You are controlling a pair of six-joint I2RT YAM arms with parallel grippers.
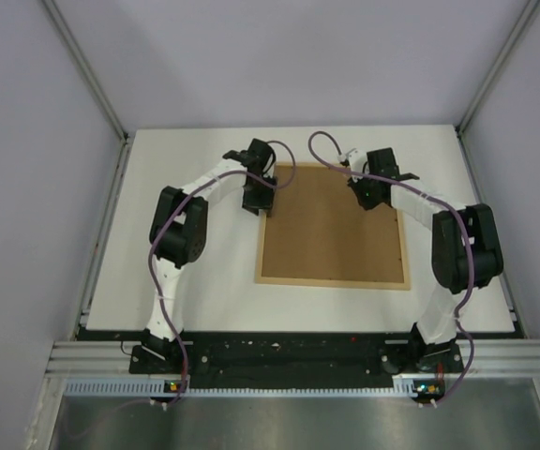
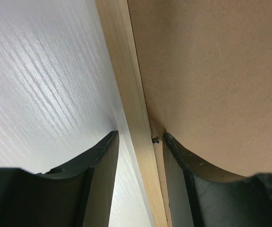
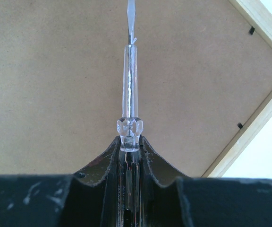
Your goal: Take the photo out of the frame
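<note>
The picture frame (image 1: 332, 281) lies back side up on the white table, its brown backboard (image 1: 336, 244) facing me. In the left wrist view my left gripper stands open over the light wood edge strip (image 2: 126, 75), one finger on each side of it. A small black tab (image 2: 155, 140) shows on the strip's inner edge, by the right fingertip. My right gripper is shut on a clear-handled screwdriver (image 3: 130, 80), whose flat metal blade points away over the backboard. More black tabs (image 3: 240, 126) sit along the frame's inner edge. The photo itself is hidden.
Bare white table (image 1: 186, 291) surrounds the frame, widest on the left. Grey walls stand behind and at both sides. Purple cables (image 1: 157, 272) loop along both arms.
</note>
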